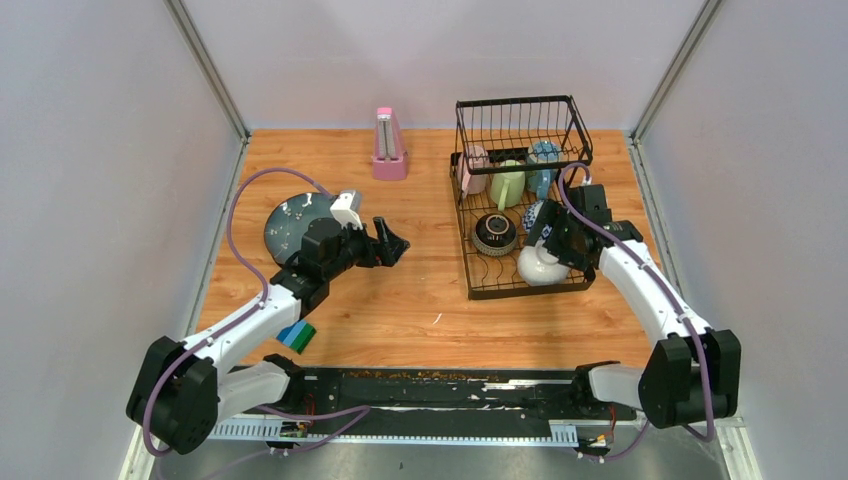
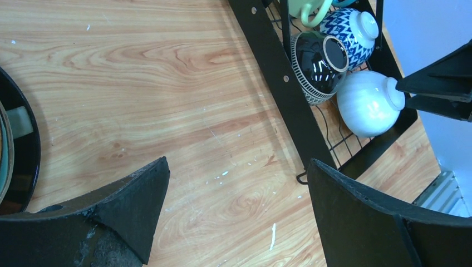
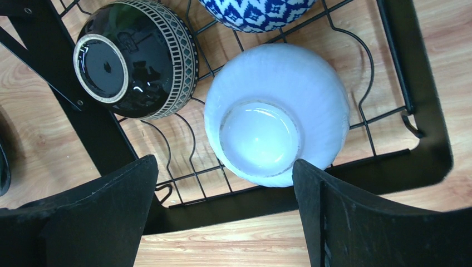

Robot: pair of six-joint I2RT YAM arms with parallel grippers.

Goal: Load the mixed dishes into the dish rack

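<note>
The black wire dish rack (image 1: 478,293) holds a white bowl (image 1: 536,266) at its front right, a black patterned bowl (image 1: 494,232) left of it and a blue-white bowl (image 2: 345,36) behind. Pink (image 1: 474,170), green (image 1: 508,185) and blue (image 1: 543,160) mugs sit at the rack's back. My right gripper is over the white bowl, fingers apart with nothing held. My left gripper hangs open over the table, left of the rack, near a stack of plates (image 1: 292,220).
A pink upright object (image 1: 389,150) stands at the back centre. Blue and green blocks (image 1: 298,336) lie at the front left. The table's middle is clear. Walls border both sides.
</note>
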